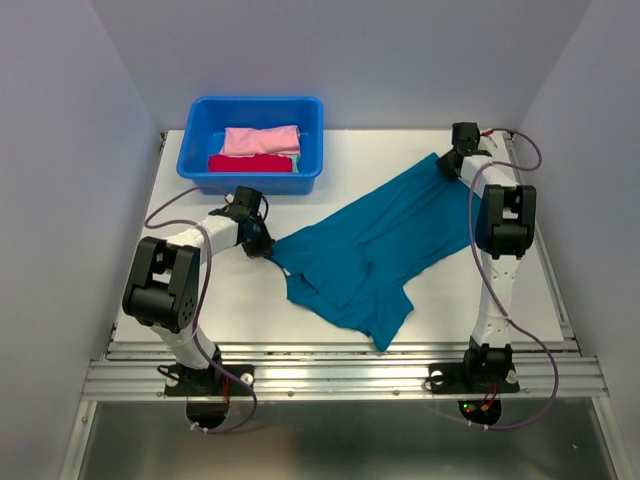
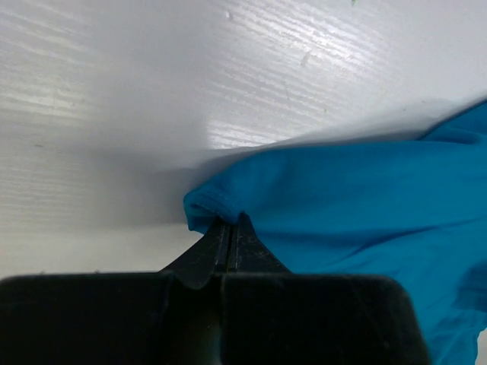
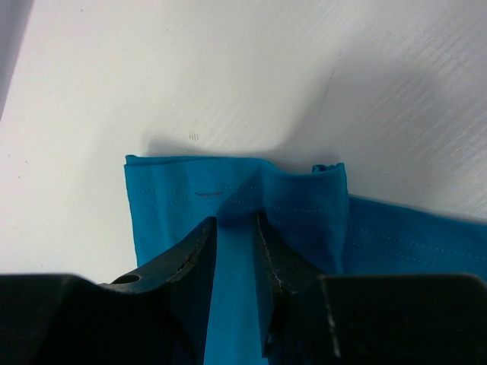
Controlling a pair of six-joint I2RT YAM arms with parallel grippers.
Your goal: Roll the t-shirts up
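Observation:
A teal t-shirt point(image 1: 390, 235) lies stretched diagonally over the white table, from left of centre up to the far right. My left gripper point(image 1: 268, 252) is shut on its left corner; in the left wrist view the closed fingertips pinch the folded cloth point(image 2: 327, 186). At the shirt's far right end is my right gripper point(image 1: 445, 167). The right wrist view shows its fingers point(image 3: 199, 258) part open, with a gap over the teal cloth point(image 3: 183, 205). A raised fold of the shirt stands by the right finger; whether cloth touches the fingers' inner sides is unclear.
A blue bin point(image 1: 251, 184) stands at the back left, holding a folded pink cloth point(image 1: 262, 141) and a red one point(image 1: 250, 163). White table point(image 1: 370, 160) is bare between the bin and the shirt, and also at the front left.

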